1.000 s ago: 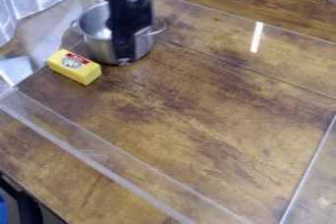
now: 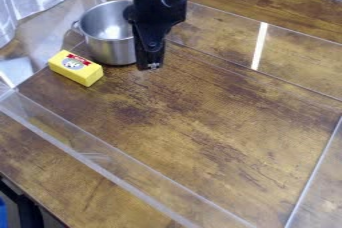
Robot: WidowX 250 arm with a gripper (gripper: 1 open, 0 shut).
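Observation:
My black gripper (image 2: 150,57) hangs at the upper middle, in front of and just right of a silver metal pot (image 2: 102,30), partly covering it. Whether its fingers are open or shut is unclear. A yellow box (image 2: 75,69) with a red and white label lies on the wooden table (image 2: 201,122), left of the gripper and in front of the pot.
Clear panels line the table's left, front and right sides, and a white strip (image 2: 261,44) shows at the upper right. A white object (image 2: 16,70) sits at the far left. The middle and right of the table are clear.
Over the last second my gripper has moved right, uncovering more of the pot. The pot and the yellow box stay put.

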